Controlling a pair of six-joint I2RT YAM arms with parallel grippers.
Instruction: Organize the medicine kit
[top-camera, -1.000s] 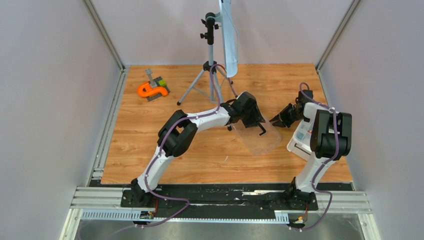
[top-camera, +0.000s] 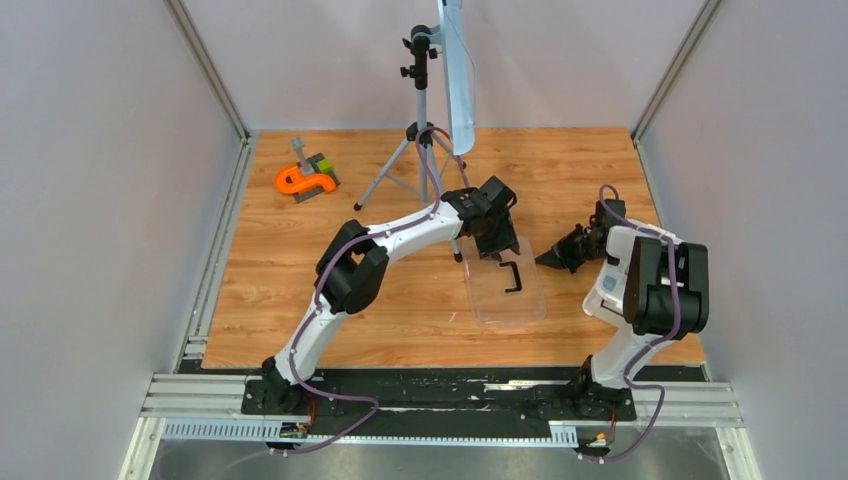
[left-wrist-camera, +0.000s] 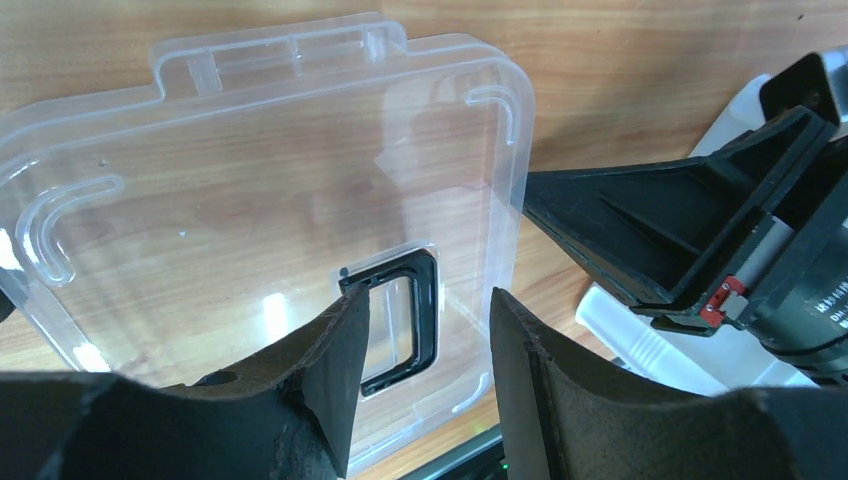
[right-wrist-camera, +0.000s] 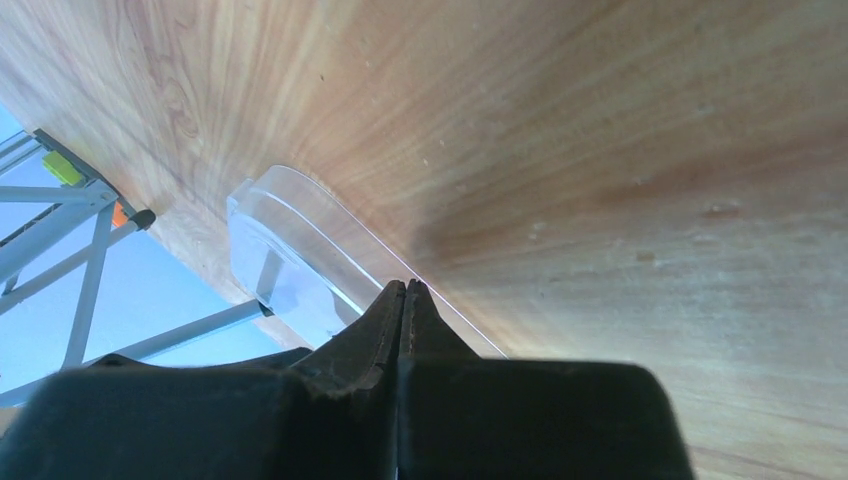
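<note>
The kit's clear lid (top-camera: 490, 302), with a black handle (left-wrist-camera: 425, 310), lies on the table in the middle right. Over it stands my left gripper, open, its fingers apart and the handle seen beyond the gap. At the lid's right edge my right gripper is shut, fingertips together and nothing between them. The lid's clear side wall (right-wrist-camera: 310, 225) runs outside those fingers, close to their tips; whether they touch it I cannot tell. The white kit box (top-camera: 602, 300) is at the right, partly hidden under the right arm.
A tripod (top-camera: 421, 135) with a light blue panel (top-camera: 457, 80) stands behind the left gripper. An orange item (top-camera: 305, 182) with grey and green parts sits at the back left. Bare wood lies at the left and in front of the lid.
The lid has turned, its front end swinging left towards straight. The left arm has barely moved. My right gripper closed at the lid's right edge but didn't catch hold of it.
</note>
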